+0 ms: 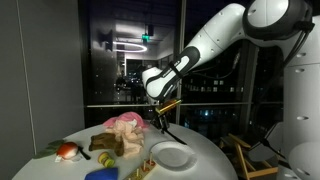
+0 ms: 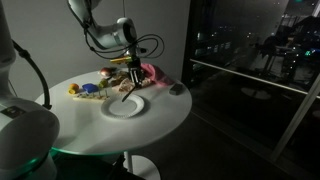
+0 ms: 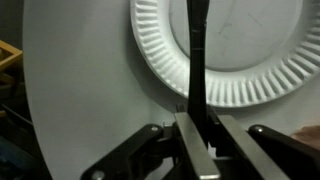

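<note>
A long dark utensil, seemingly a knife [image 3: 197,55], stretches forward from my gripper, which is shut on its near end. From the side, the gripper [image 1: 163,126] hangs above the table just behind the white plate [image 1: 172,155], and the dark utensil [image 1: 176,137] slants down toward the plate. The same plate [image 2: 123,107] lies empty in the second exterior view, with the utensil [image 2: 129,94] over its rear edge. Whether the tip touches the plate cannot be made out. In the wrist view the utensil crosses in front of the ribbed plate [image 3: 165,52].
On the table's left are a pink cloth [image 1: 126,131], a brown block [image 1: 106,142], a red round item [image 1: 67,151] and a blue item [image 1: 102,174]. A dark object [image 2: 177,89] rests near the far edge. Table right of the plate is bare.
</note>
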